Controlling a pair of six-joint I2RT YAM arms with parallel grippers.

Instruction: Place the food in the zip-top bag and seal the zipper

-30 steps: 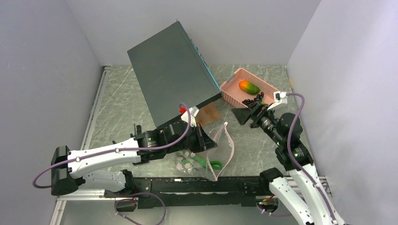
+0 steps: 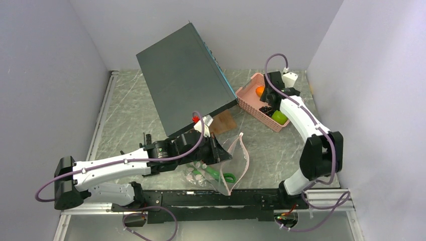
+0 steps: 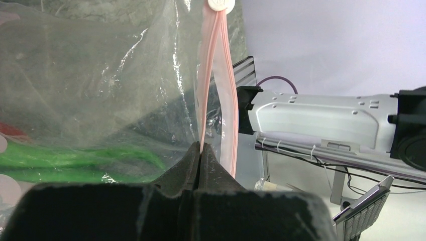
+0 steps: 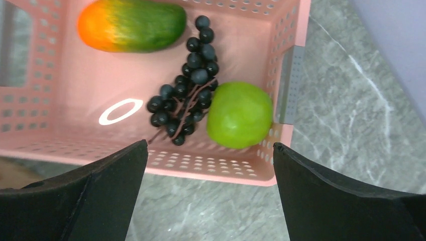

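Note:
The clear zip bag with pink zipper lies at the front, long green food inside. My left gripper is shut at its zipper edge, the thin film between its fingertips. My right gripper hangs open over the pink basket, which holds a mango, black grapes and a round green fruit.
A large dark panel stands at the back left, with a wooden board beside it. Walls close in both sides. Bare counter lies right of the bag.
My right arm has moved back and up from beside the bag to over the basket. The left arm and bag are nearly unchanged.

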